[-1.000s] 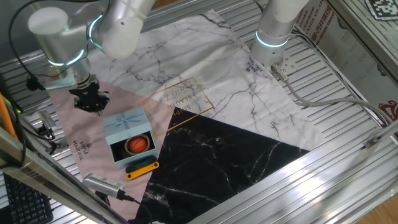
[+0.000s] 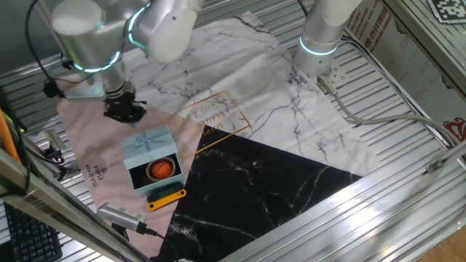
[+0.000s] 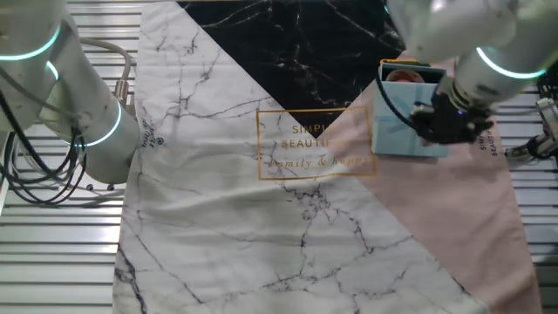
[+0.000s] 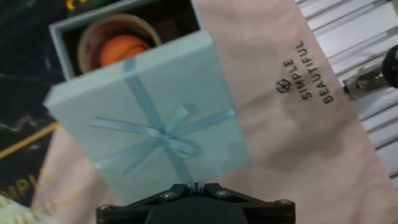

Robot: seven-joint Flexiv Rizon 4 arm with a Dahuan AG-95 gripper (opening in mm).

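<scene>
A light blue gift box (image 2: 164, 188) stands on the pink part of the cloth. Its lid (image 4: 165, 118), tied with a blue ribbon bow, covers the back part and leaves the front open. Inside the opening sit an orange ball (image 2: 162, 169) and a round tan ring (image 4: 87, 45) around it. My gripper looks shut, with nothing visible between its fingers. In the wrist view its tips lie at the lid's near edge; exterior view 1 has the gripper (image 2: 136, 118) above the cloth just behind the box. Whether it touches the lid cannot be told.
A yellow and black tool (image 2: 167, 199) lies against the box's front. A grey metal device (image 2: 121, 217) with a cable is near the front left. The black (image 2: 247, 193) and white marble parts of the cloth are clear. Frame posts stand at the left.
My arm and gripper have moved to the right in exterior view 1, closer to the back of the box. The box, lid and ball have stayed in place.
</scene>
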